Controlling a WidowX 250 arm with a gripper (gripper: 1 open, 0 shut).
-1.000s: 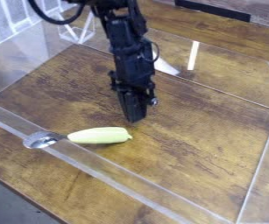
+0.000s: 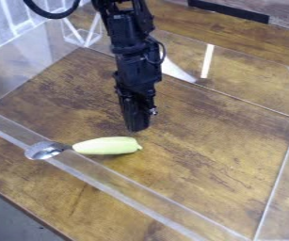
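Observation:
A pale yellow-green, corn-shaped object [image 2: 106, 145] lies on the wooden table, with a metal spoon [image 2: 46, 150] at its left end, the bowl pointing left. My black gripper [image 2: 137, 122] hangs above the table, just up and right of the pale object and apart from it. Its fingers point down, and whether they are open or shut is hard to make out in this view.
Clear acrylic walls [image 2: 134, 202] surround the wooden work area [image 2: 222, 160]. The table is bare to the right of and behind the pale object. A dark strip [image 2: 229, 11] runs along the back.
My gripper has shifted very slightly left over the last second. The pale object and the spoon lie where they were.

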